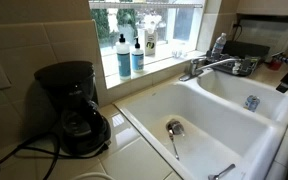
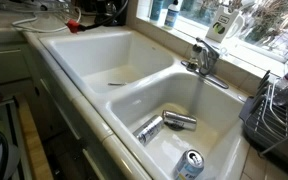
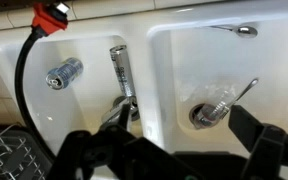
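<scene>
In the wrist view my gripper stands open above the double sink (image 3: 164, 75), its dark fingers apart at the bottom of the picture. Nothing shows between them. In the right-hand basin a metal utensil (image 3: 244, 92) lies at the drain (image 3: 200, 116), and a spoon (image 3: 246, 31) lies near the basin's edge. The other basin holds three cans, one (image 3: 64, 73) also seen in exterior view 1 (image 1: 251, 103). Exterior view 2 shows a can (image 2: 191, 163) in the nearer basin, beside two more shiny metallic cans. The gripper is not clearly visible from outside.
The faucet (image 3: 121, 70) reaches over the cans' basin. A black coffee maker (image 1: 76, 105) stands on the tiled counter, its cord trailing. Bottles (image 1: 123, 57) line the windowsill. A dish rack (image 2: 274, 120) sits beside the sink. Much of both basins is bare.
</scene>
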